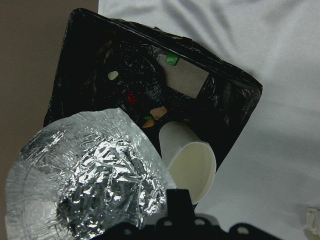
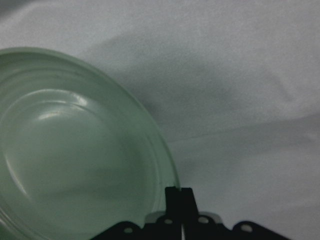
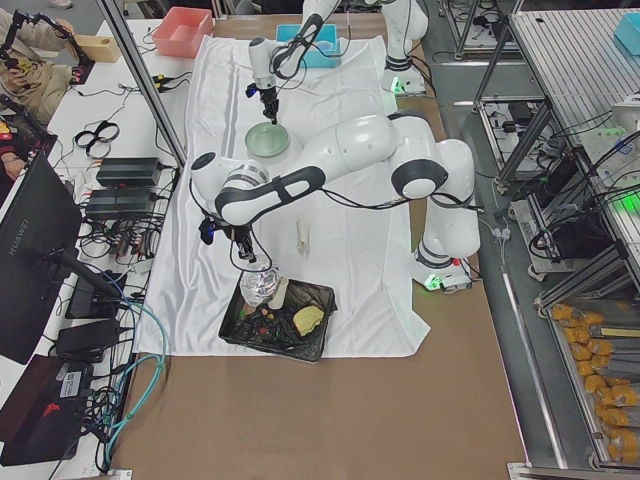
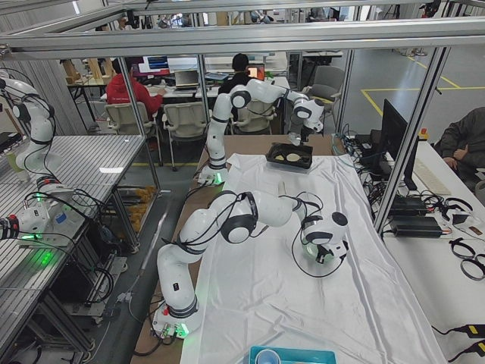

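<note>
A crumpled foil piece [image 3: 258, 285] [image 1: 90, 175] hangs from my left gripper [image 3: 243, 258] over the black-lined tray [image 3: 310, 340] [image 1: 225, 80]. The gripper is shut on the foil. Inside the tray are a white paper cup [image 1: 182, 160], small scraps [image 1: 157, 112] and a yellow piece [image 3: 308, 320]. My right gripper is shut at the rim of a green plate [image 2: 75, 150]; whether the rim is between its fingers is unclear.
A small pale item [image 3: 303, 236] lies mid-cloth. A blue bin [image 4: 292, 353] sits at the far end. The white cloth [image 3: 370, 280] is otherwise mostly clear.
</note>
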